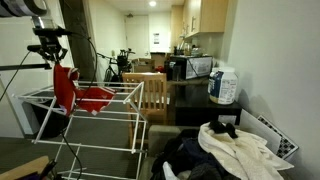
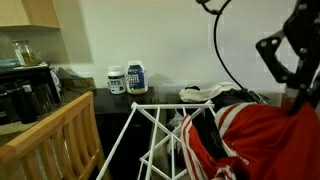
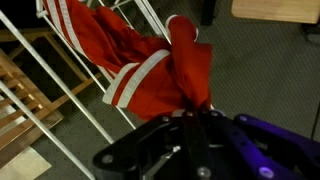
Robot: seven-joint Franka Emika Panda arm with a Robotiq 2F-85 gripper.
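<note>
A red cloth with white stripes (image 1: 65, 90) hangs from my gripper (image 1: 58, 62) at the left, over the white drying rack (image 1: 105, 118). In the wrist view the cloth (image 3: 145, 85) bunches up into the gripper, which is shut on it; the cloth hides the fingertips. Part of the cloth stretches away across the rack's white bars (image 3: 60, 88). The second exterior view has the red cloth (image 2: 265, 140) large at the lower right, beside and over the rack (image 2: 155, 150), below the dark arm (image 2: 300, 45).
Dark clothes (image 1: 185, 158) and a white towel (image 1: 240, 152) lie piled at the lower right. A wooden chair (image 1: 152, 95) stands behind the rack. White tubs (image 1: 223, 86) sit on a dark counter. Grey carpet lies under the rack.
</note>
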